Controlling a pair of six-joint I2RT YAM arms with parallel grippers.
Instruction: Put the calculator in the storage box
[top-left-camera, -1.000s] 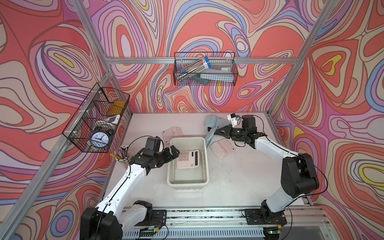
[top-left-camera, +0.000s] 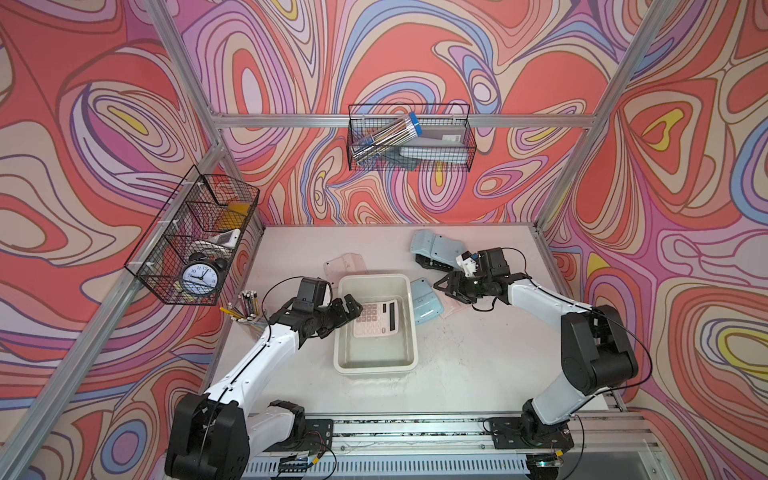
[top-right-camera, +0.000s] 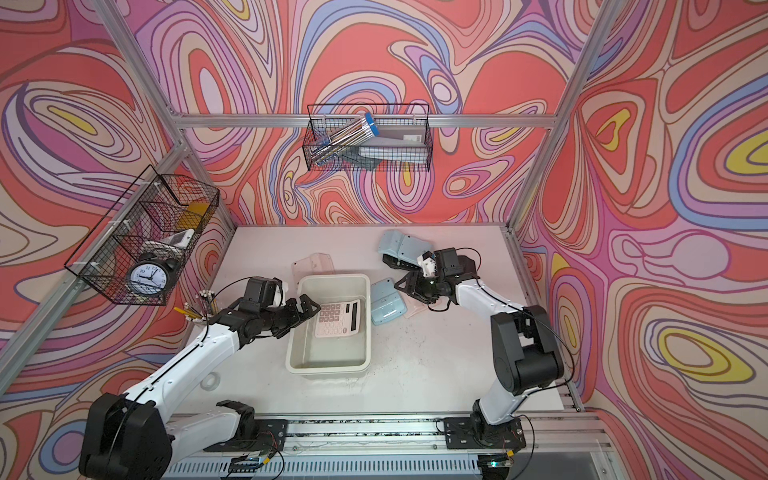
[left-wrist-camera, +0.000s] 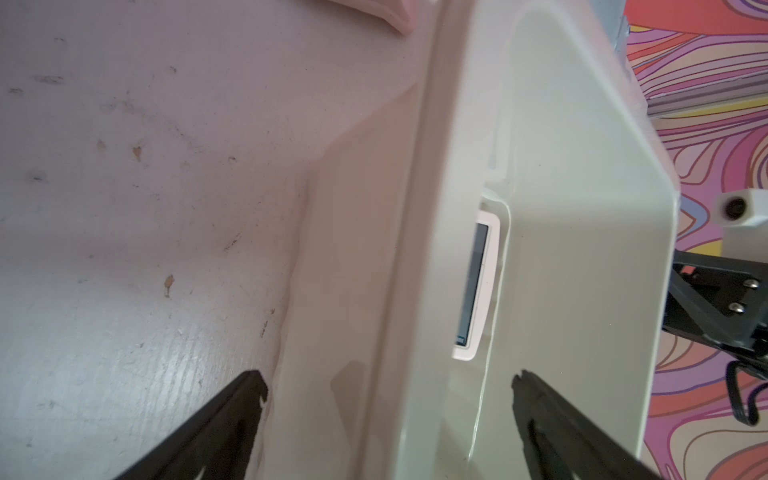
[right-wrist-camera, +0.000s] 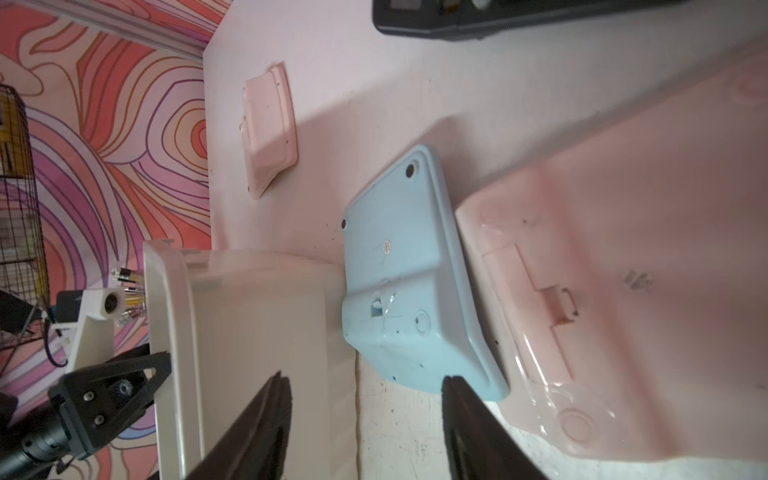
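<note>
A pink calculator (top-left-camera: 369, 324) lies face up inside the cream storage box (top-left-camera: 376, 365). Outside, by the box's right wall, a light blue calculator (right-wrist-camera: 400, 240) rests face down, partly on another pink calculator (right-wrist-camera: 552, 296). My left gripper is open, its fingers on either side of the box's left rim. My right gripper is part open above the table, close to the blue calculator, with nothing between its fingers. Another pink calculator (top-left-camera: 344, 265) is behind the box, and a second blue one (top-left-camera: 437, 244) leans on a black object at the back.
A pen holder (top-left-camera: 246, 305) stands at the table's left side. Wire baskets hang on the left, with an alarm clock (top-left-camera: 200, 277), and at the back (top-left-camera: 412, 152). The front right of the table is clear.
The blue calculator, tilted up at the right gripper a second ago, now lies on the table beside the box. My right gripper came forward and lower.
</note>
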